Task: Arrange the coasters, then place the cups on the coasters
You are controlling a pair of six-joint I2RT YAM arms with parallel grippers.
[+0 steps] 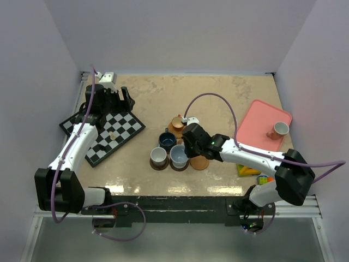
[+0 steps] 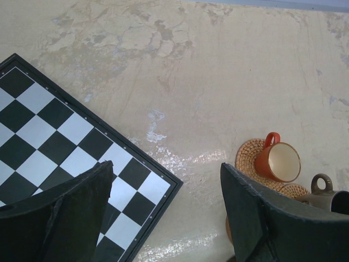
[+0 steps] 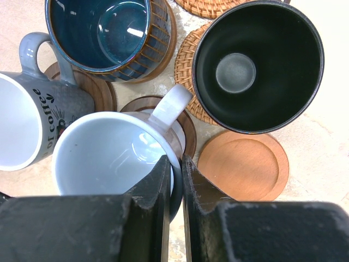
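A light blue-white cup [image 3: 109, 153] has its rim pinched by my right gripper, which is shut on it. In the top view this cup [image 1: 178, 155] is over a dark round wooden coaster [image 1: 178, 167]; whether it rests fully on it cannot be told. The same coaster [image 3: 189, 134] shows past the cup's handle in the right wrist view. To its right lies a bare light wooden coaster [image 3: 245, 165]. My left gripper [image 1: 125, 98] stands open above the chessboard [image 1: 131, 127], nothing between its fingers.
Close by are a white-lined grey cup [image 1: 158, 157], a navy cup [image 1: 167, 140], a black-lined cup [image 3: 259, 65] and an orange cup [image 2: 278, 162], each at a coaster. A pink tray [image 1: 256, 128] with another cup [image 1: 278, 130] lies right. The table's back middle is clear.
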